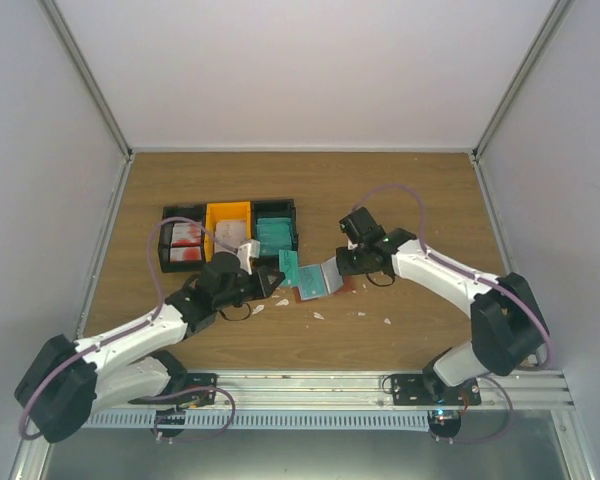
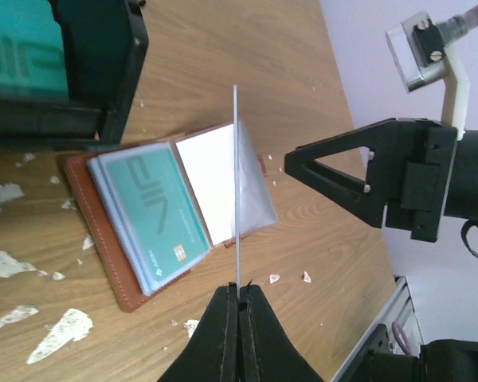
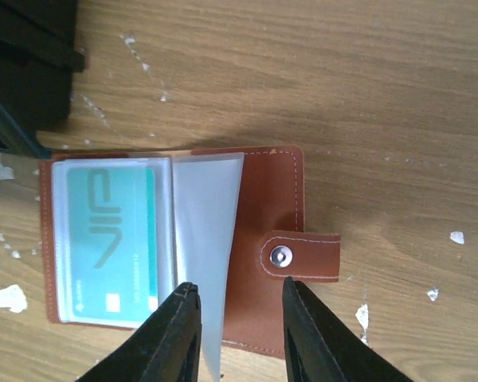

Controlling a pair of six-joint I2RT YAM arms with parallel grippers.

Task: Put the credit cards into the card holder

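Note:
A teal card (image 1: 289,268) stands in my left gripper, shut on its lower end; the left wrist view shows this card (image 2: 236,191) edge-on as a thin line. Below it lies the opened brown card holder (image 3: 263,179), with a teal VIP card (image 3: 111,239) in its left sleeve pages. A clear sleeve page (image 3: 207,199) is lifted at the holder's middle. Over the holder's right half, my right gripper is part open. The sleeve's free edge passes between its fingers in the right wrist view; whether they touch it, I cannot tell.
Left of the holder stand a black bin of teal cards (image 1: 274,235), an orange bin (image 1: 228,207) and black bins with red and white cards (image 1: 186,235). Pale flakes (image 2: 64,334) litter the wood. The table's back and right are clear.

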